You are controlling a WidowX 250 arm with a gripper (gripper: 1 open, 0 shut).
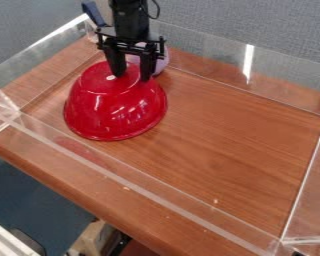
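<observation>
A red bowl lies upside down on the left part of the wooden table. My black gripper hangs over the bowl's top from above, its fingertips low against or just over the upper back of the bowl. A pink-purple object sits behind the gripper, mostly hidden by it. Whether anything is between the fingers is hard to make out.
Clear low walls run around the table. The middle and right of the tabletop are bare. Beyond the front left edge is floor with some items at the bottom.
</observation>
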